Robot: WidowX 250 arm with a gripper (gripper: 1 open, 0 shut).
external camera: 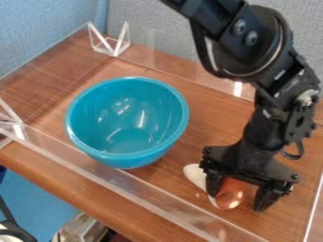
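My black gripper [237, 185] is low at the right of the wooden table, open, its fingers on either side of an orange object [229, 198]. A whitish object [195, 176] lies just left of the gripper, partly behind it. A teal bowl [127, 123] stands to the left of the gripper, with nothing seen inside.
A clear low barrier [151, 198] runs along the table's front edge, with white brackets at the corners. Grey walls [38, 38] close the back and left. Bare wood lies behind and left of the bowl.
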